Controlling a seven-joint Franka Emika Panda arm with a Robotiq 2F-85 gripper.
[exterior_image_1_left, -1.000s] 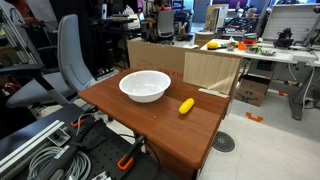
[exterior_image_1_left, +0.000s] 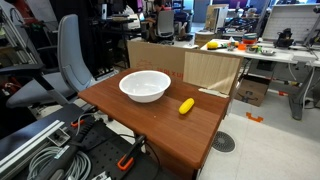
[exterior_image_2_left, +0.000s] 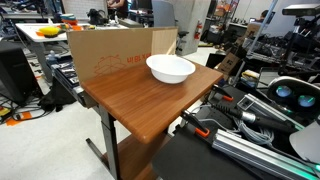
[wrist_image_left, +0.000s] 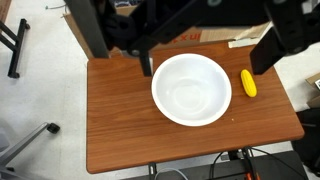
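A white bowl (exterior_image_1_left: 145, 90) stands upright on the brown wooden table (exterior_image_1_left: 190, 130); its inside looks empty in the wrist view. To its right in exterior view 1 lies a yellow elongated object (exterior_image_1_left: 186, 105), apart from the bowl. The wrist view also shows this yellow object (wrist_image_left: 248, 83), close to the bowl (wrist_image_left: 190, 90). In exterior view 2 the bowl (exterior_image_2_left: 171, 68) shows but the yellow object does not. Wide apart, the dark fingers of my gripper hang above the table with nothing seen between them. Neither exterior view shows the gripper.
Cardboard panels (exterior_image_1_left: 155, 58) stand along the table's far edge, with a pale wooden board (exterior_image_1_left: 208, 70) beside them. An office chair (exterior_image_1_left: 73, 50) is at the left. Cables (exterior_image_1_left: 60, 160) lie near the robot base. The table's left part in the wrist view is bare.
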